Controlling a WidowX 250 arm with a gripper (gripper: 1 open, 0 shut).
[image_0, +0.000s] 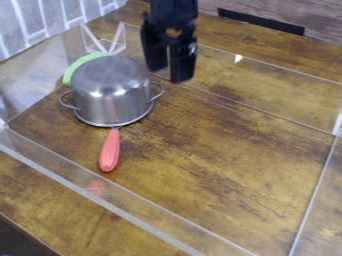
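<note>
My gripper hangs over the table at top centre, dark and open, just right of and above a steel pot with two side handles. A pink-red elongated object lies on the wood below the pot. Its fingers are blurred, with nothing visible between them.
A green item and a white rack-like piece sit behind the pot at upper left. Clear panels edge the wooden table. The centre and right are bare.
</note>
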